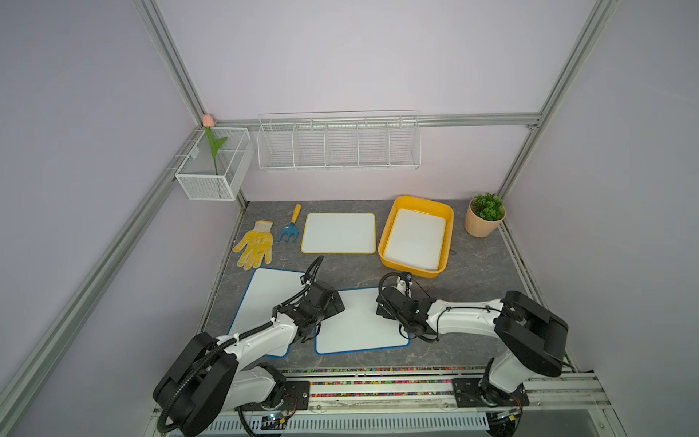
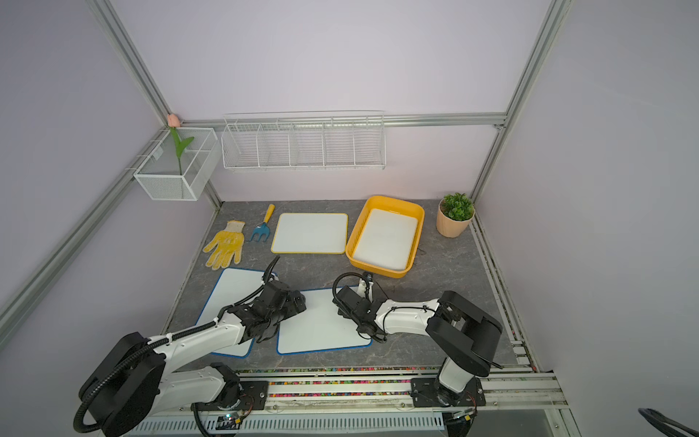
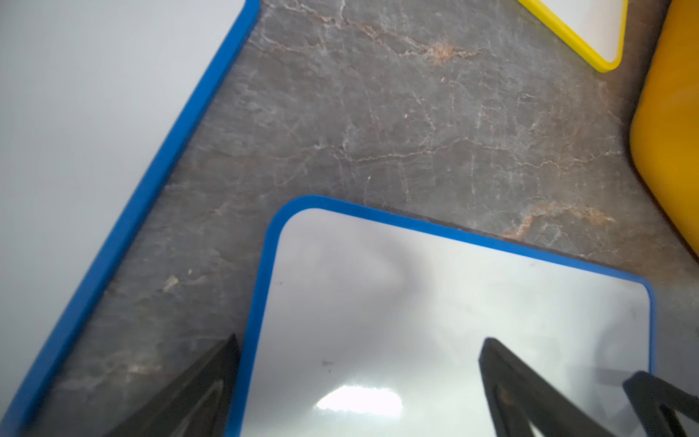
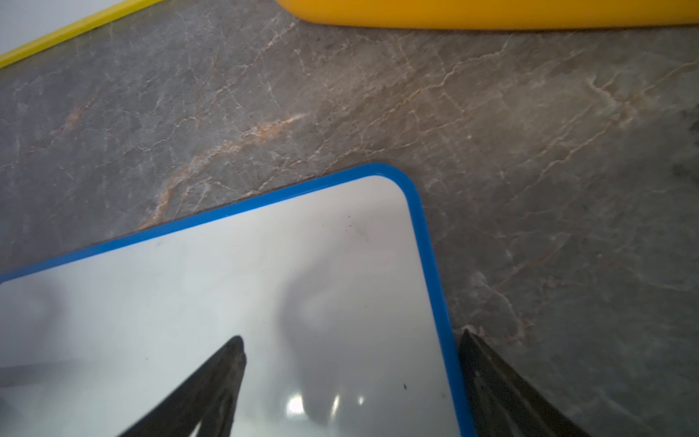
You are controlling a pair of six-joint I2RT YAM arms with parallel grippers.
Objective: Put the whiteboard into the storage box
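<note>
A white whiteboard with a blue rim lies at the front middle of the table, slightly turned. In the left wrist view my left gripper is open over its left end, one finger just outside the blue edge and the other over the white face. My right gripper is open at the right end, its outer finger against or just outside the edge. Neither holds the board. The orange storage box stands behind, to the right, with a white flat surface inside.
Another blue-rimmed board lies left, partly under my left arm. A yellow-rimmed board, glove, small fork and potted plant are farther back. Wire baskets hang on the wall.
</note>
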